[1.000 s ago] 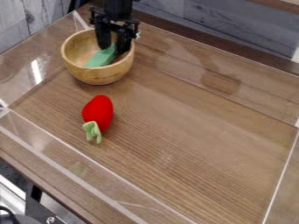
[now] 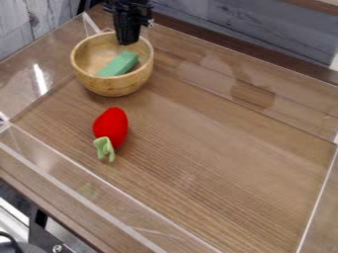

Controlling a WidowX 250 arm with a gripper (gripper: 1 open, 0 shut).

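Note:
A wooden bowl (image 2: 89,76) stands at the upper left of the table, with a green oblong object (image 2: 119,64) lying inside it. My black gripper (image 2: 126,38) is at the bowl's back rim, above the green object; I cannot tell whether anything is between its fingers. A red object with a pale green top (image 2: 113,128), like a radish or strawberry, lies below the bowl, apart from it.
The wooden table (image 2: 224,148) is clear across the middle and right. A low wall runs along the back and left edges.
My gripper has moved up and back, away from the middle of the bowl, uncovering more of the green object. The red object has not moved.

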